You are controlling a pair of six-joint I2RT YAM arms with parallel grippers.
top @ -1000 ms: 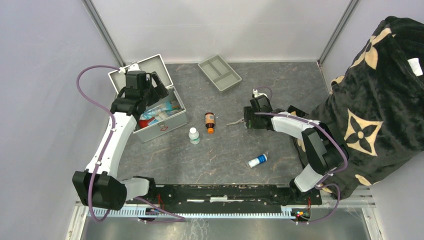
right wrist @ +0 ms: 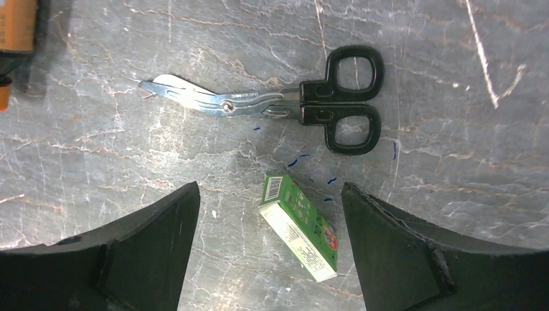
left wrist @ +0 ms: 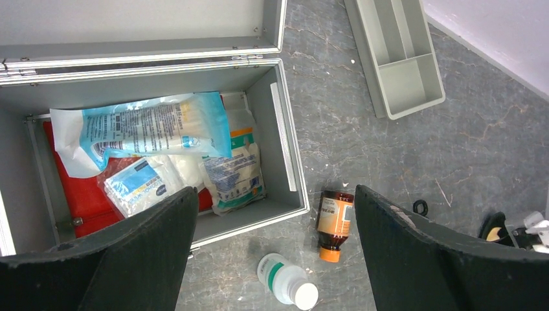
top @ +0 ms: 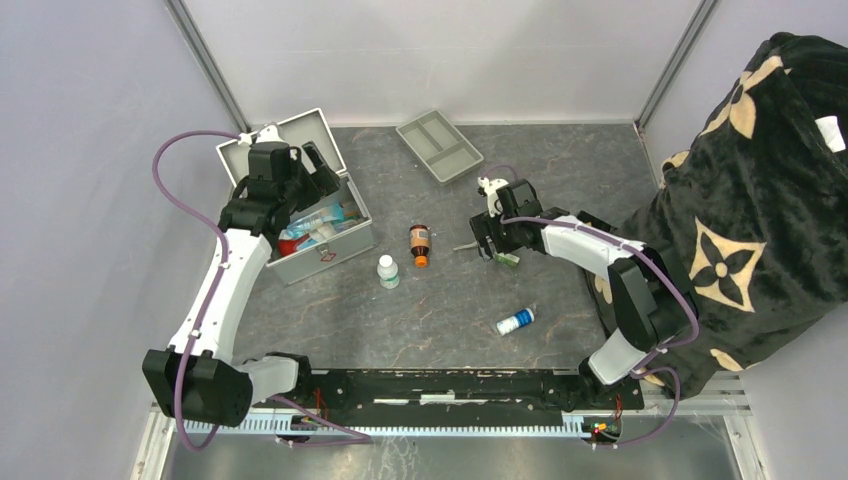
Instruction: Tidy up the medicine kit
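Note:
The open metal kit (top: 320,255) at left holds blue-white packets (left wrist: 139,129) and red items. My left gripper hangs over it, open and empty. A brown bottle (top: 420,240), a white bottle (top: 389,272) and a blue-white tube (top: 515,320) lie or stand on the counter. My right gripper is above a green box (right wrist: 299,230), with scissors (right wrist: 333,129) beyond it; its fingers are apart with the box visible below between them, not held.
A grey divided tray (top: 440,148) lies at the back. A dark patterned blanket (top: 760,250) fills the right side. The front middle counter is mostly clear.
My right gripper has risen and shifted slightly toward the left, uncovering more of the green box in the top view. The left arm is nearly still.

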